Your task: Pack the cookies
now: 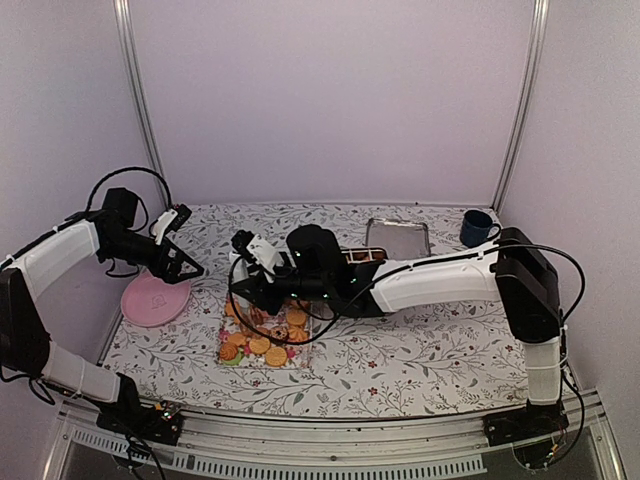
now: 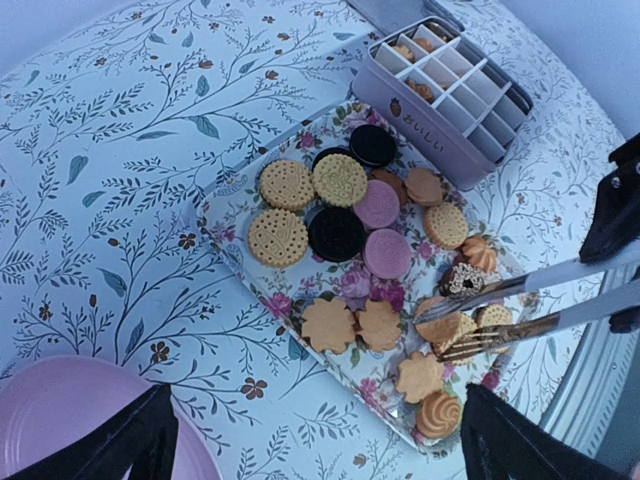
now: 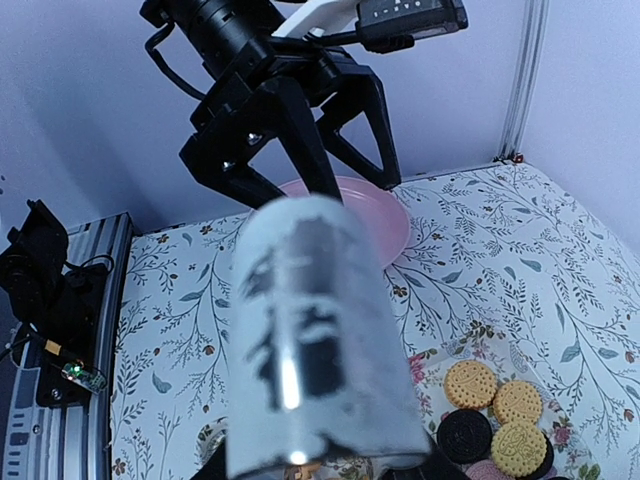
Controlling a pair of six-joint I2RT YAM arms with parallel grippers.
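Note:
My right gripper (image 1: 262, 287) is shut on metal tongs (image 3: 322, 350), whose wide end fills the middle of the right wrist view. In the left wrist view the two slotted tong tips point into the cookie tray's near right part, with a tan cookie (image 2: 446, 329) between or under them; whether they pinch it I cannot tell. Several dark, pink and tan cookies lie loose on the floral tray (image 2: 280, 292). Beyond it stands a purple divided box (image 2: 412, 122), some cells holding tan cookies. Over the pink plate's right side, my left gripper (image 1: 196, 272) is open and empty.
The pink plate (image 1: 155, 302) lies empty at the left. A shallow metal tray (image 1: 400, 240) sits at the back, with a dark mug (image 1: 476, 229) at the back right. The patterned table on the front right is clear.

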